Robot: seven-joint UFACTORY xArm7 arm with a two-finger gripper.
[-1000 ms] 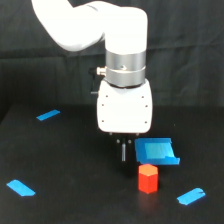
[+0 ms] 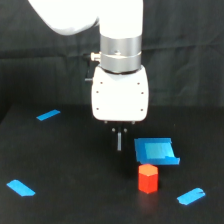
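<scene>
A white arm reaches down from the top of the camera view. Its gripper [image 2: 119, 139] hangs left of the blue tray and above and left of the red block. The light grey fingers stand out from the black background and are shut. The orange-red block [image 2: 148, 179] rests on the black table, in front of the open blue tray [image 2: 157, 152]. Clear space separates the gripper from the block.
Flat blue pieces lie on the black table: one at back left [image 2: 48, 115], one at front left [image 2: 20, 188] and one at front right [image 2: 191, 196]. The table's middle front is bare.
The arm and gripper have shifted slightly left and a little higher in the picture. The block, the tray and the blue pieces have stayed where they were.
</scene>
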